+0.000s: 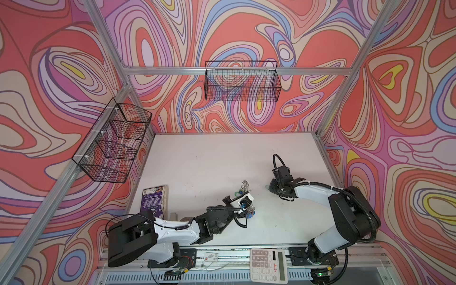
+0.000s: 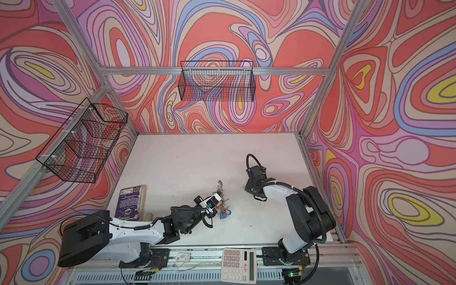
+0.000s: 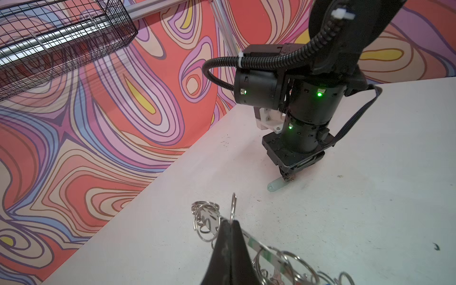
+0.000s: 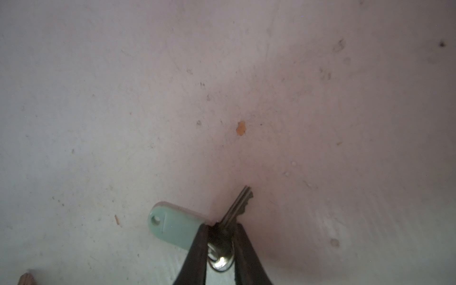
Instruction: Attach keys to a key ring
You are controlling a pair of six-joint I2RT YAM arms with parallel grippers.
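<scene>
My left gripper is shut at the front middle of the table, a wire ring upright at its tips. A cluster of key rings and keys [image 1: 244,185] lies around it, partly hidden by the gripper. My right gripper is down at the table, to the right, its fingers around the dark head of a key [image 4: 238,204] that has a small metal ring [image 4: 219,263] and a pale green tag [image 4: 175,225]. Whether it is firmly shut on the key is hard to tell.
A purple box [image 1: 153,199] lies at the left front. Wire baskets [image 1: 242,85] hang on the back and left walls. A calculator [image 1: 268,266] sits beyond the front edge. The back of the table is clear.
</scene>
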